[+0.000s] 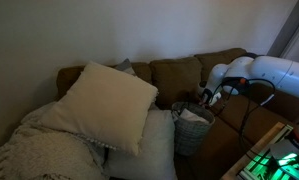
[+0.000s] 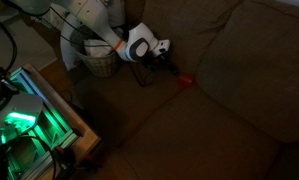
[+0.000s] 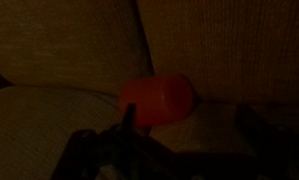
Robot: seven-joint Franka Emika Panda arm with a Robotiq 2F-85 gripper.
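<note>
A red, cup-like object (image 3: 157,100) lies on the couch seat against the backrest in the wrist view, close to the seam between two back cushions. My gripper is open, its dark fingers apart, one near the red object's lower left and the other well to its right. Nothing is held between them. From the second exterior view, the red object (image 2: 185,80) shows as a small patch just right of the gripper (image 2: 170,62). Dim light hides the fingertips' exact height over the seat.
A woven basket (image 1: 192,130) with pale contents stands beside the arm. Large white pillows (image 1: 104,103) and a pale blanket (image 1: 44,150) fill the couch's left side. The brown seat (image 2: 179,130) is clear in front of the red object. Cables loop along the arm.
</note>
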